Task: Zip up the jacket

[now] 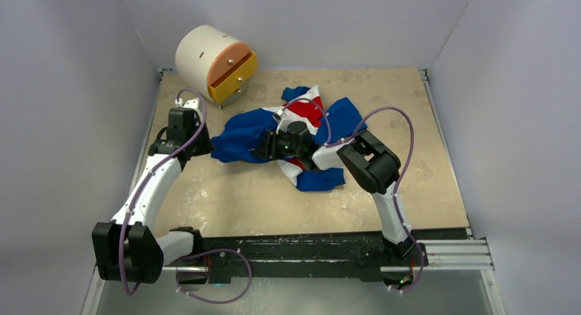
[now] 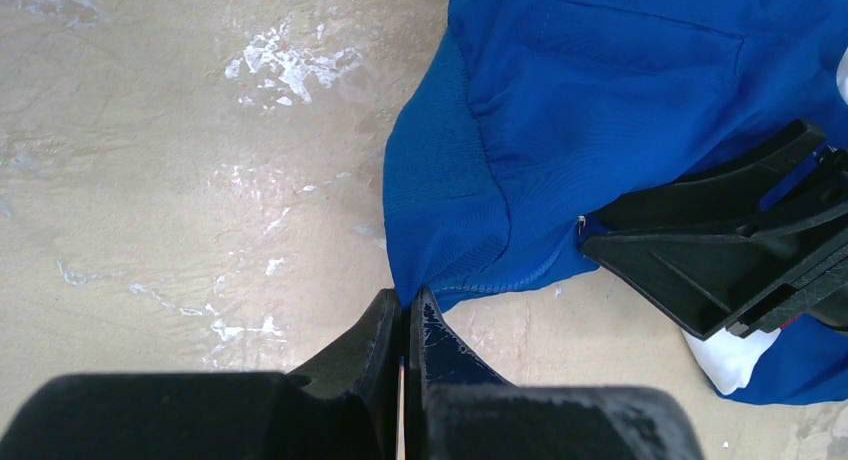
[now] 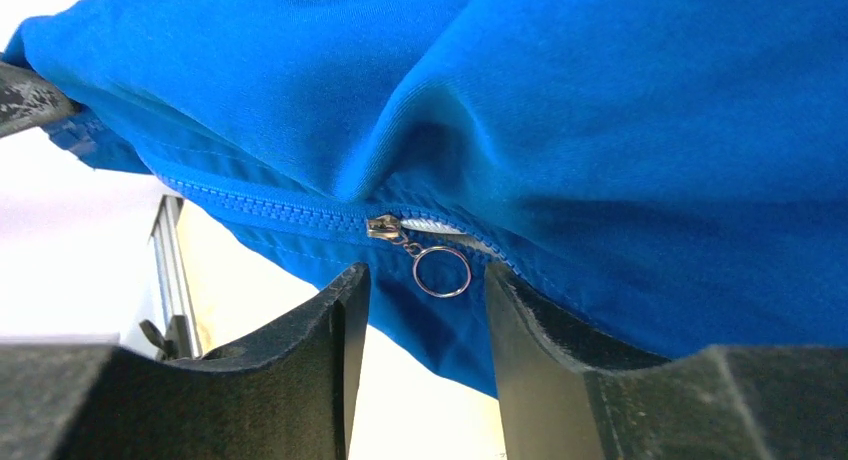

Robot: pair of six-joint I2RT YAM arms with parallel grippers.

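The blue jacket (image 1: 241, 133) with red and white panels lies spread on the table. At its hem corner my left gripper is shut, with the edge of the blue cloth (image 2: 440, 190) running between its fingertips. The right gripper stands open over the zipper. Between and just beyond its fingers hangs the pull ring (image 3: 416, 265), attached to the metal slider (image 3: 384, 228). Zipper teeth (image 3: 270, 208) look joined on the hem side of the slider and part on the other side. From the top, the right gripper hides part of the jacket front.
A white cylindrical cabinet (image 1: 201, 55) with an orange and yellow front (image 1: 234, 79) stands at the back left. Bare table (image 1: 274, 209) shows in front of the jacket and to its right.
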